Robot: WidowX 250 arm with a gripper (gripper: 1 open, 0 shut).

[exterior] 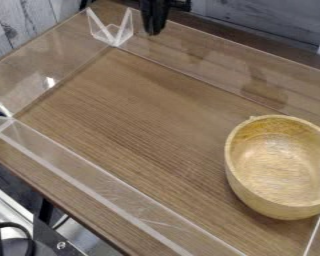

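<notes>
My gripper (pixel 155 22) hangs at the top centre of the camera view, dark and mostly cut off by the frame's edge, just right of a clear angular plastic piece (pixel 111 30). It is shut, with nothing visible between its fingers. A pale wooden bowl (pixel 276 200) stands at the lower right, well away from the gripper.
The wooden tabletop (pixel 136 110) is bare across the middle. Transparent strips or walls (pixel 96 187) run along its sides. Grey wood panelling shows at the upper left, and dark cables (pixel 16 232) lie off the table at the lower left.
</notes>
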